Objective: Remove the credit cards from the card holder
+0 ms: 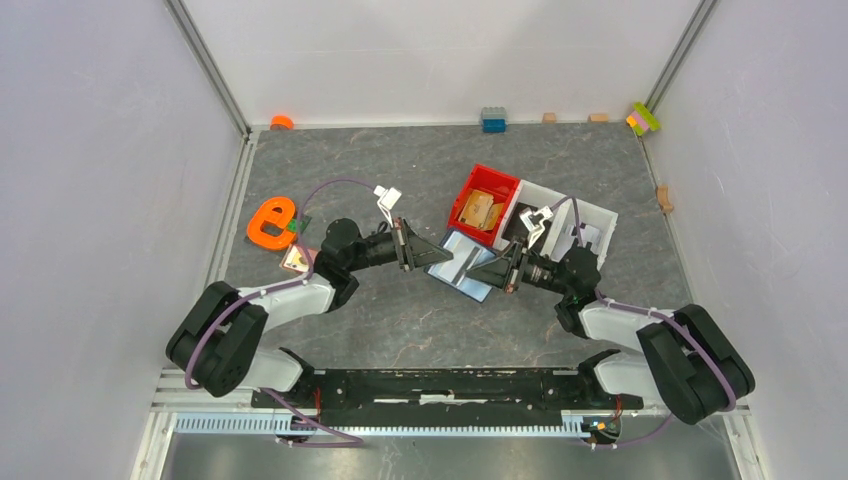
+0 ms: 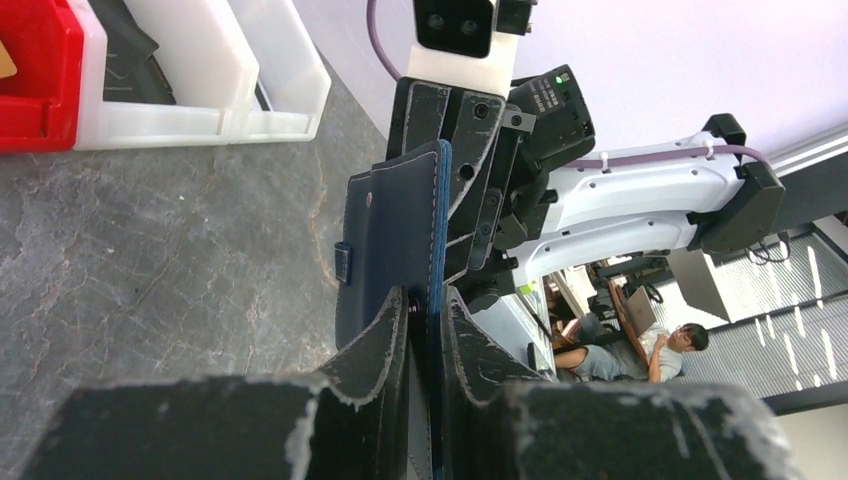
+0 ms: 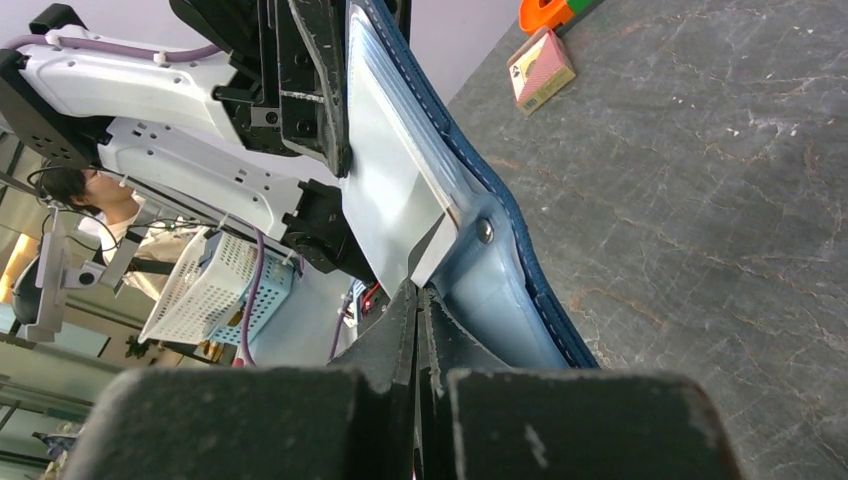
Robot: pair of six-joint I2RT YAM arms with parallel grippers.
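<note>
A dark blue card holder (image 1: 457, 262) is held open in the air between both grippers, its clear sleeves and pale cards showing in the right wrist view (image 3: 385, 160). In the left wrist view the holder's cover (image 2: 385, 240) stands edge-on between the fingertips of my left gripper, which are slightly apart around it. My right gripper is shut at the lower edge of the sleeves, by a card's corner; nothing clearly shows between its fingers.
Red (image 1: 470, 178) and white (image 1: 600, 215) bins sit behind the holder at the right. An orange toy (image 1: 262, 225) and a small box (image 3: 540, 75) lie on the left. The front middle of the grey table is clear.
</note>
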